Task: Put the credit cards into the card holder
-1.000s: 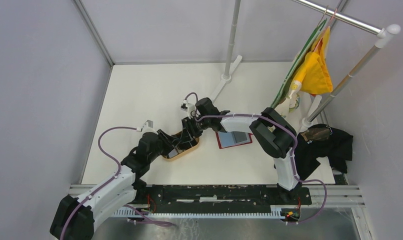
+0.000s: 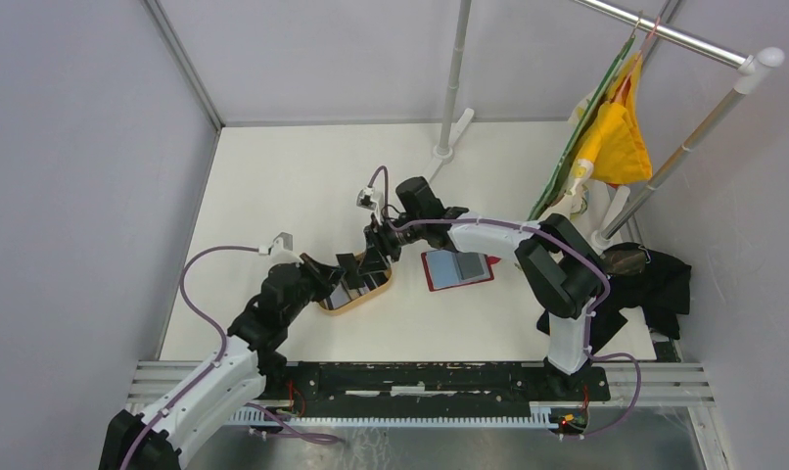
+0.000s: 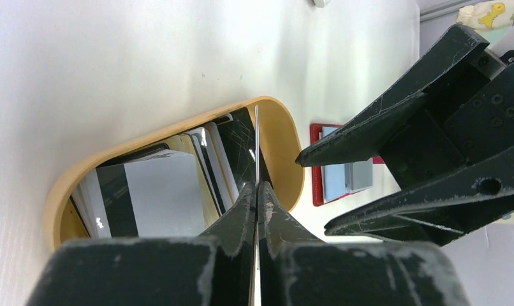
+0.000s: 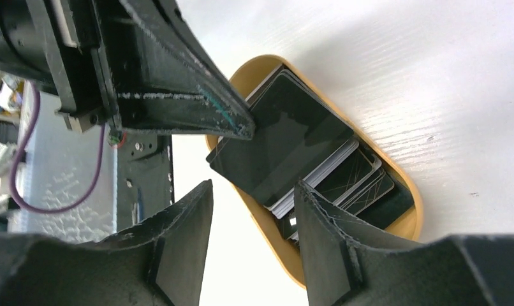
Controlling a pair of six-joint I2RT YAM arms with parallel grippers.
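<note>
In the left wrist view a thin card, seen edge-on (image 3: 257,137), stands up from my left gripper, which is shut on it. From the right wrist view it is a black card (image 4: 289,137), raised over the tan tray (image 4: 404,182). My right gripper is part open close by, its fingers apart with nothing gripped between them. Several other cards (image 3: 165,194) stay in the tray, black, white and cream. On the table to the right lies the open red-edged card holder (image 2: 457,269), showing blue and grey inside.
A white rack (image 2: 453,83) stands at the back, with a yellow cloth bag (image 2: 621,132) hanging at the right. Dark cloth (image 2: 655,284) lies at the right edge. Table room is free in front of the tray and holder.
The black card has come up out of the tray in my left gripper. My right gripper has shifted slightly up and back, and its arm's elbow has swung right.
</note>
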